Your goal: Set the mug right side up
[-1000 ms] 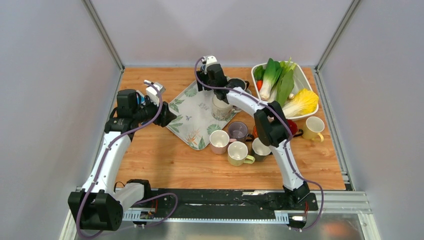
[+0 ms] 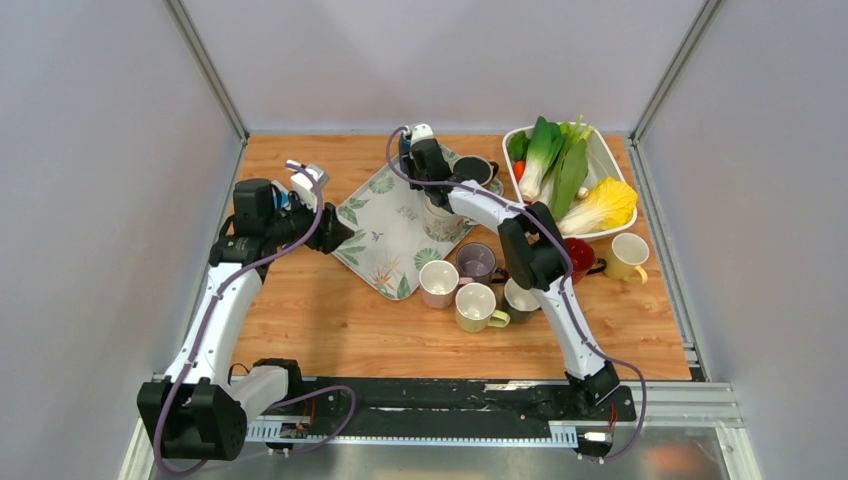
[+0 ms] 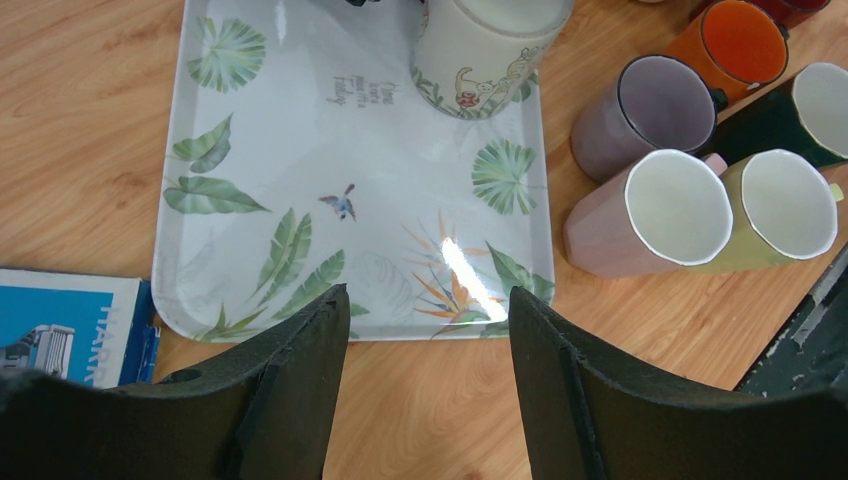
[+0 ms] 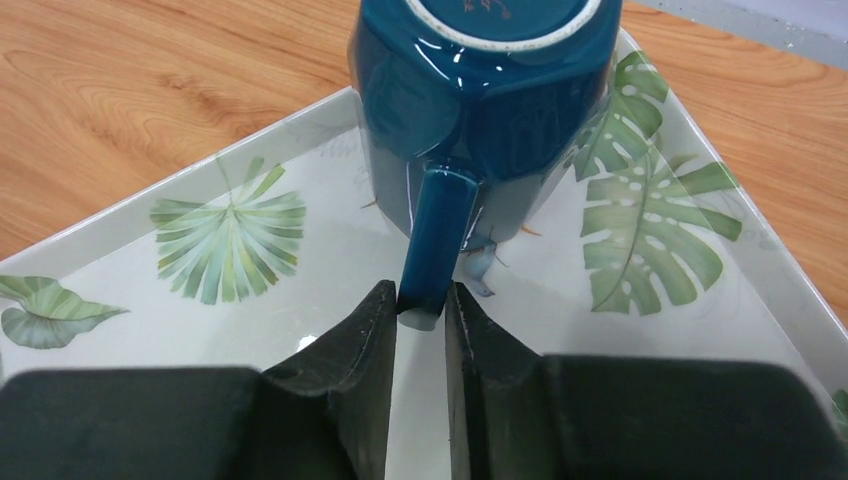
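Note:
A dark blue mug (image 4: 480,110) stands upside down on the leaf-patterned tray (image 4: 330,230), its base facing up and its handle (image 4: 436,235) turned towards my right gripper. The fingers of that gripper stand close on either side of the handle's lower end. Whether both press on it cannot be told. From above, only a sliver of the blue mug (image 2: 404,148) shows beside the right gripper, at the tray's far corner. My left gripper is open and empty over the tray's near left edge.
A white patterned mug (image 2: 440,220) and a dark-mouthed mug (image 2: 473,170) are on the tray's right side. Several mugs, among them a pink one (image 2: 439,284), crowd its front right. A white basket (image 2: 511,137) of vegetables stands at the back right. The front left is clear.
The right gripper's fingers have drawn closer together, and its hand has shifted slightly towards the front. More of the blue mug shows from above. The left arm stays still.

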